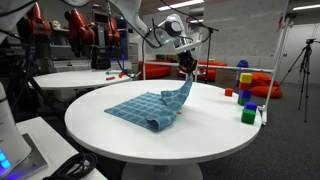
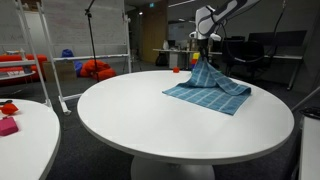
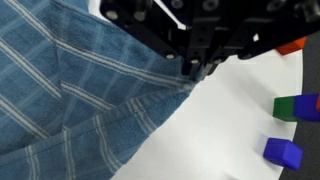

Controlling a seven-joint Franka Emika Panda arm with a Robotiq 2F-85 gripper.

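A blue cloth with pale stripes lies partly spread on the round white table, one corner drawn up off it. At the top of that raised corner is my gripper, its fingers shut on the cloth's edge. From the other side, the lifted part of the cloth hangs as a slanting fold while the rest stays flat. In the wrist view, the cloth fills the left side and runs up to the fingertips of my gripper; the pinched bit is mostly hidden by dark fingers.
Coloured blocks are stacked near the table's right edge, with a green block at the near end. A red block lies close by. In the wrist view a blue block sits apart from the cloth. Bare white table surrounds the cloth.
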